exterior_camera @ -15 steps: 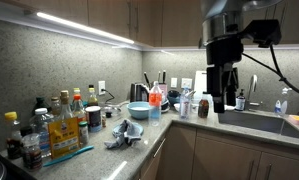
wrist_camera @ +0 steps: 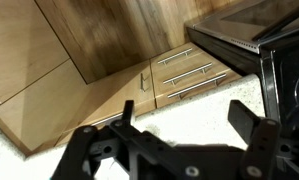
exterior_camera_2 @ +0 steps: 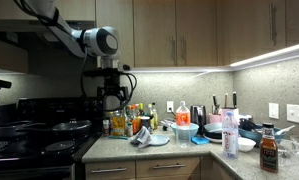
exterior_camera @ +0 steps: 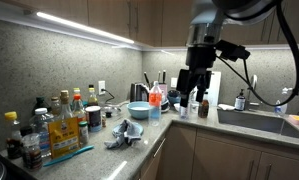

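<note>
My gripper (exterior_camera: 189, 92) hangs in the air in front of the counter, fingers downward. In the wrist view its two black fingers (wrist_camera: 126, 110) stand wide apart, so it is open with nothing between them. Beneath it in that view are pale countertop (wrist_camera: 209, 112), wooden drawers and the floor. A crumpled grey cloth (exterior_camera: 126, 132) lies on the counter, left of the gripper in exterior view 1. A blue bowl (exterior_camera: 139, 110) and a clear bottle with an orange label (exterior_camera_2: 183, 120) stand farther back.
Several bottles and jars (exterior_camera: 64, 130) line the left wall. A stove (exterior_camera_2: 44, 145) with a pan (exterior_camera_2: 72, 127) adjoins the counter. A sink (exterior_camera: 259, 122) lies at the right. A brown bottle (exterior_camera_2: 268, 148) stands on the near counter at right.
In exterior view 1 the gripper has shifted left and its wrist has tilted, against about a second ago. About a second ago my gripper was farther right in exterior view 1. The counter items look unchanged.
</note>
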